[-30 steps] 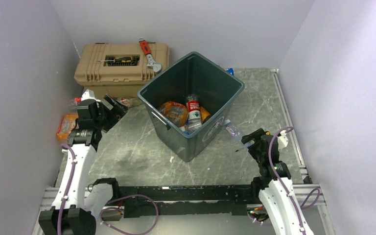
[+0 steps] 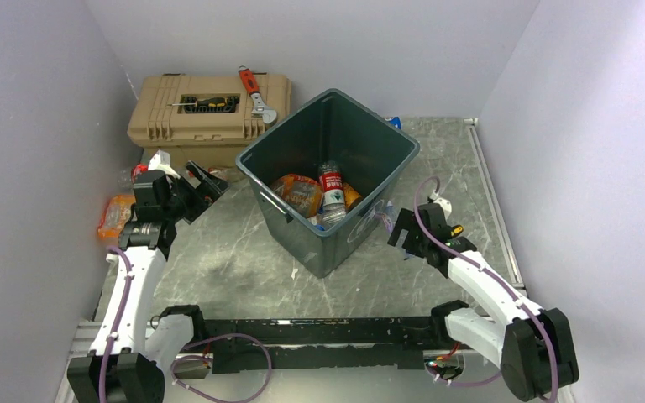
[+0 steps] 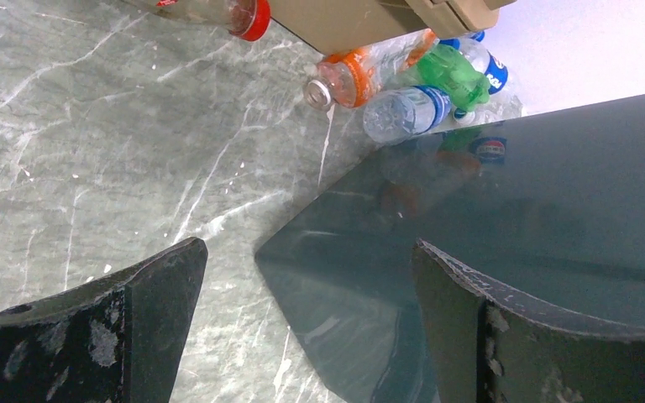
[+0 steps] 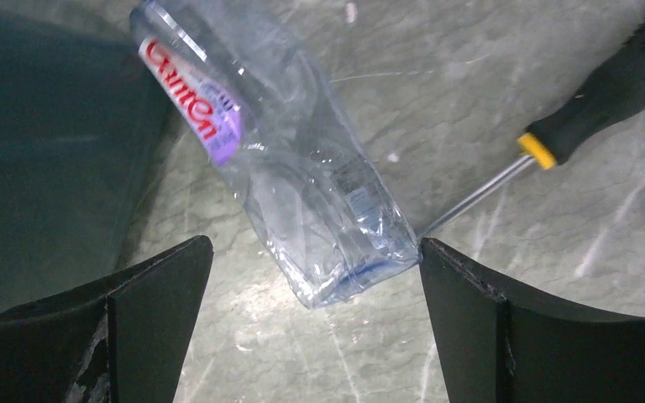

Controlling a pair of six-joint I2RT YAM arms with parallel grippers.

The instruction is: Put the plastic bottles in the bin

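Note:
The grey bin (image 2: 264, 210) stands mid-floor with bottles inside, a red-labelled one (image 2: 333, 193) among them. My right gripper (image 2: 399, 238) hangs open right of the bin, over a crumpled clear plastic bottle (image 4: 302, 176) with a red-and-purple label, which lies on the floor against a screwdriver (image 4: 588, 109). My left gripper (image 2: 206, 189) is open left of the bin, nothing between its fingers. In the left wrist view, more bottles lie behind the bin: an orange-labelled one (image 3: 348, 80), a green one (image 3: 453, 75) and a clear one (image 3: 395, 117).
A tan case (image 2: 159, 117) with a wrench (image 2: 260, 105) and another screwdriver stands at the back left. An orange bottle (image 2: 116, 217) lies by the left wall. The front middle floor is clear.
My right gripper has moved left toward the bin, over the clear bottle. The left arm has shifted very slightly; the bin is unmoved.

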